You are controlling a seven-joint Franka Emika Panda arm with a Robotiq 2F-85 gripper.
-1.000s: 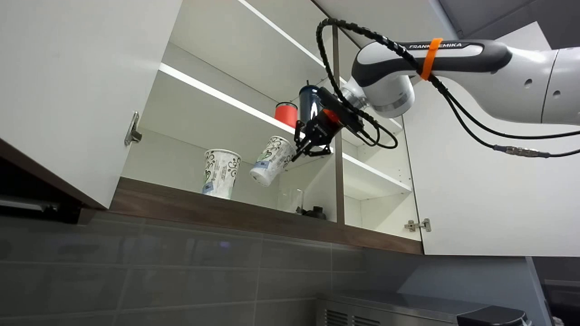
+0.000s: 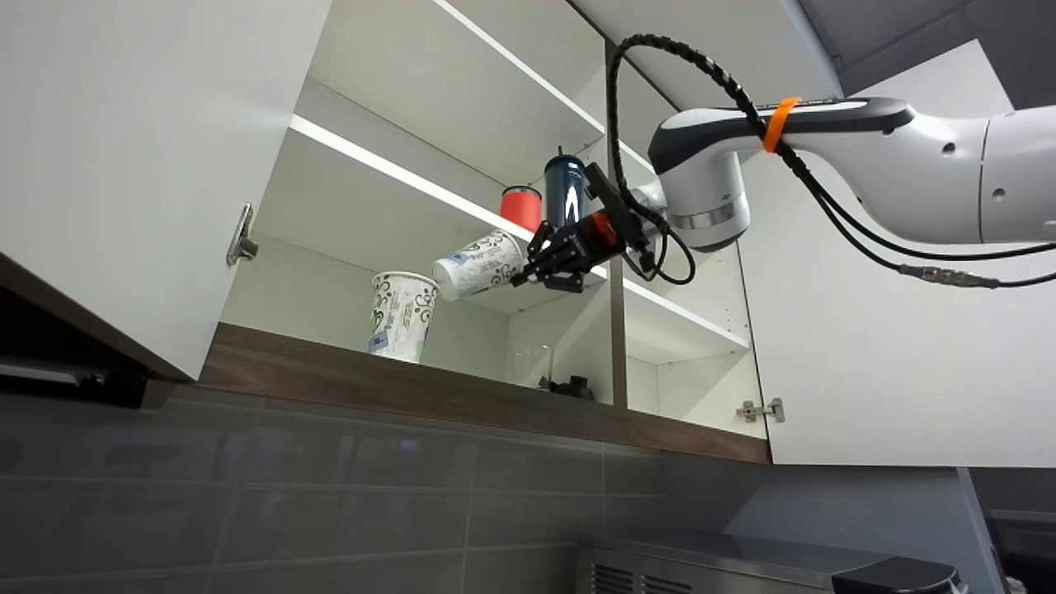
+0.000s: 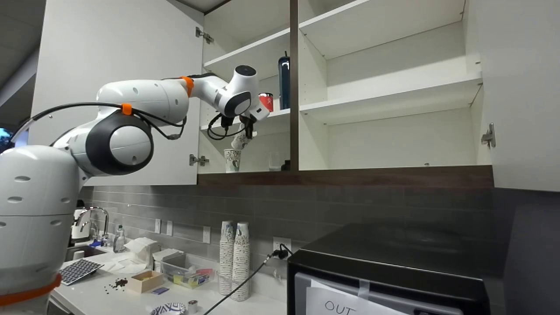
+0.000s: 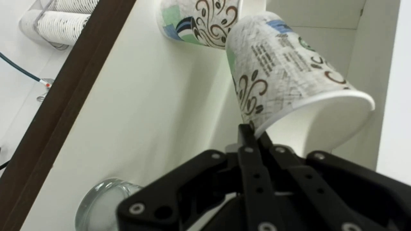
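Observation:
A patterned paper cup (image 2: 482, 266) hangs tilted, almost on its side, its rim toward my gripper (image 2: 527, 269) and its base toward a second cup. My gripper is shut on the rim of the tilted cup (image 4: 285, 65), as the wrist view shows. The second paper cup (image 2: 402, 315) stands upright on the cabinet's lowest shelf. In exterior view 1 the held cup's base is up beside the standing cup's rim; whether they touch I cannot tell. Only part of the standing cup (image 4: 200, 21) shows in the wrist view.
A clear glass (image 4: 106, 204) stands on the bottom shelf, a dark object (image 2: 574, 387) near it. On the middle shelf above are a red tumbler (image 2: 520, 208) and a dark blue bottle (image 2: 565, 190). An open door (image 2: 129, 148) bounds the left side.
The held cup has swung from a steep tilt to nearly horizontal. Its base has moved left and up, closer to the standing cup's rim. That cup has stayed put.

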